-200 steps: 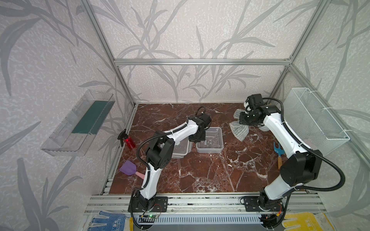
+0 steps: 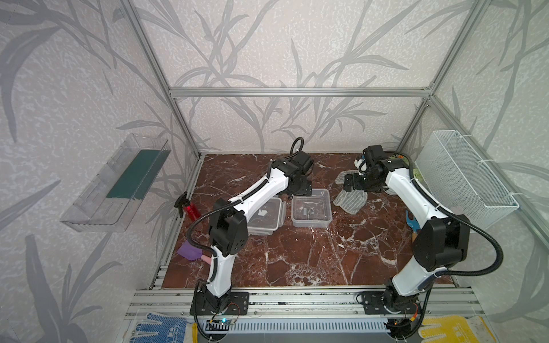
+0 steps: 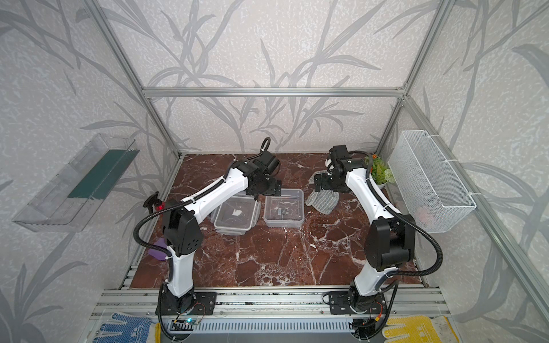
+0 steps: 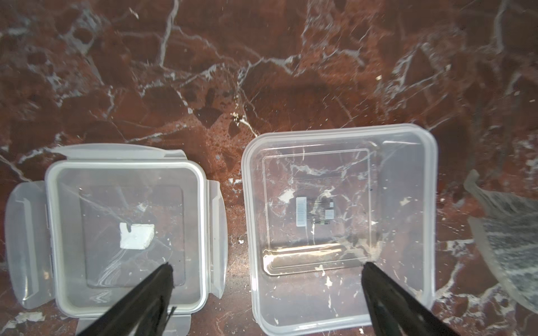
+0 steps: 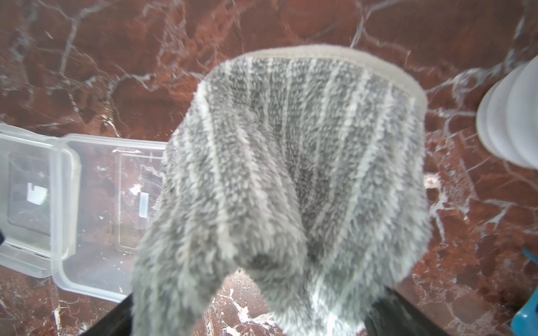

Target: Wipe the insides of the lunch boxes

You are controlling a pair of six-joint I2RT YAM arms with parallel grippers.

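Note:
Two clear plastic lunch boxes stand on the marble-patterned table: the left box [image 4: 112, 196], with flaps round its rim, and the middle box [image 4: 336, 224], open, with a small label on its bottom. My left gripper [image 2: 302, 189] hangs open above the middle box. A grey striped cloth [image 5: 297, 168] is in the air, crumpled, to the right of the middle box. My right gripper [image 3: 323, 181] stands open just over it; the cloth hides much of the space between its fingers in the right wrist view.
A red bottle [image 2: 191, 212] and a purple spatula [image 2: 190, 250] lie at the left edge. A wire basket [image 2: 469, 177], a plant [image 3: 377, 168] and a blue tool [image 2: 411, 220] are on the right. The back and front middle of the table are clear.
My left gripper has risen and moved back from its lower place near the middle box. My right gripper has moved, and the cloth has shifted with its shape changed.

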